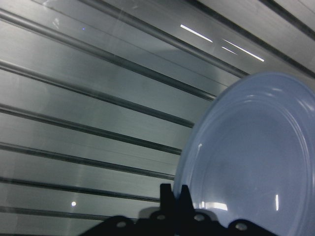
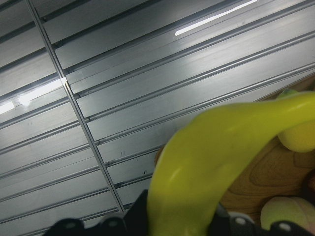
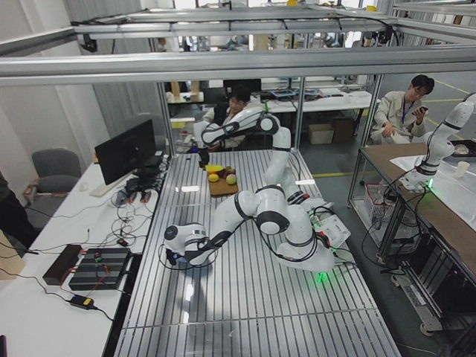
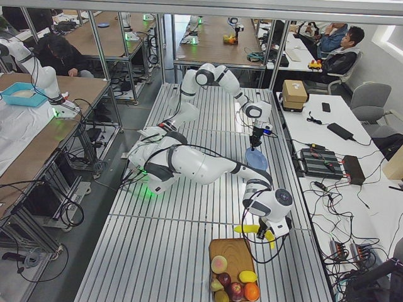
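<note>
A blue plate (image 4: 257, 162) (image 1: 246, 152) is held tilted over the slatted metal table; my left gripper is at its rim, fingertips close together, pinching it. My right gripper (image 4: 269, 233) holds a yellow banana (image 2: 197, 162) between its fingers, just above and beside a wooden board (image 4: 230, 250) of fruit: a peach (image 4: 218, 264), a lemon (image 4: 247, 276), an orange (image 4: 251, 291) and several others. In the right wrist view the banana hides most of the fingers.
White desks with electronics (image 4: 322, 162) border the table on one side, a brown workbench (image 3: 394, 160) the other. The slatted table (image 4: 151, 251) is largely bare beside the board. Cables loop round both arms.
</note>
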